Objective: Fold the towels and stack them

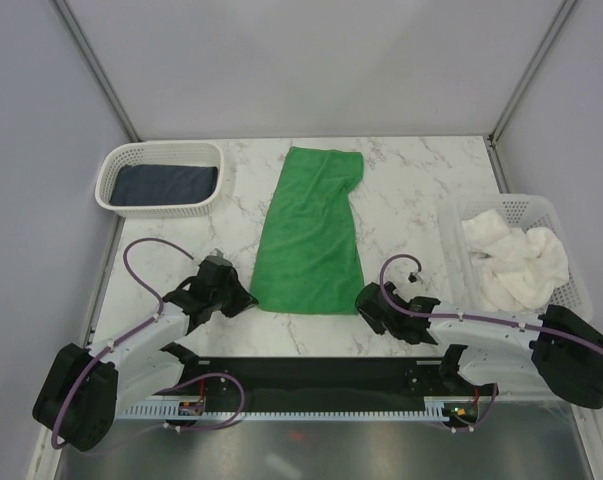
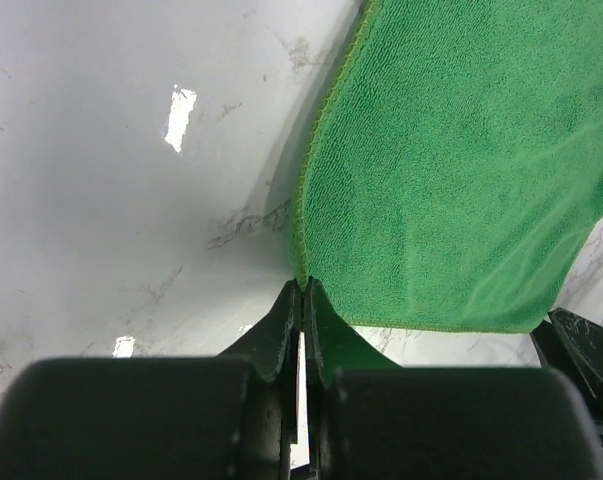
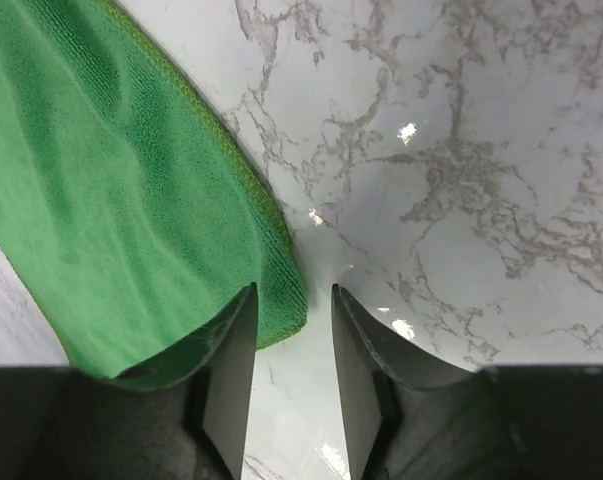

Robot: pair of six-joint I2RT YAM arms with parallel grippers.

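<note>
A green towel (image 1: 306, 230) lies unfolded lengthwise on the marble table, its far end bent to the right. My left gripper (image 1: 249, 300) is at the near-left corner; in the left wrist view its fingertips (image 2: 303, 290) are shut on the towel's edge. My right gripper (image 1: 366, 308) is at the near-right corner; in the right wrist view the fingers stand part open, one over the corner (image 3: 281, 310), the other on bare table just right of it.
A white basket (image 1: 111, 200) at back left holds a folded dark navy towel (image 1: 164, 184). A white bin (image 1: 459, 280) at right holds crumpled white towels (image 1: 516, 260). The back right of the table is clear.
</note>
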